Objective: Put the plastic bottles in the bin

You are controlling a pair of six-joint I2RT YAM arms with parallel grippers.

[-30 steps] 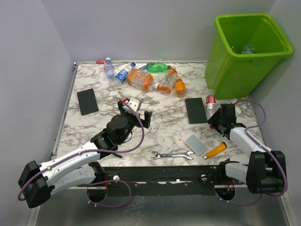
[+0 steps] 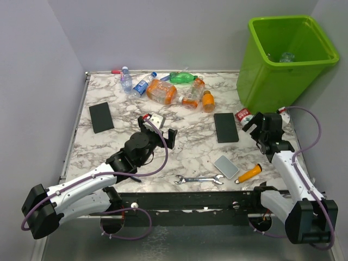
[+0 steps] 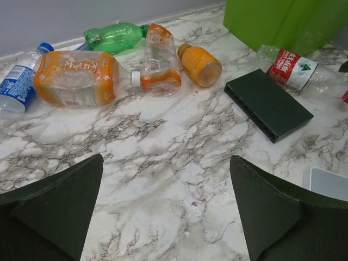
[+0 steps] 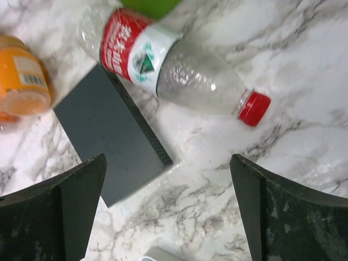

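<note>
My right gripper is open over the bottle with a red label, which lies by the green bin, nothing between its fingers. My left gripper hangs open over the table's middle. Along the back lie a blue-label bottle, a large orange-label bottle, a green bottle, a crumpled orange-label bottle, a small orange bottle and a clear bottle. Some clear plastic is inside the bin.
Dark slabs lie at middle right and at left. In front are a grey card-like object, a wrench and an orange-handled tool. The table's centre is clear.
The right arm has risen and shifted toward the back. The red-label bottle beneath it appears turned from its earlier angle. The left arm is nearly unmoved.
</note>
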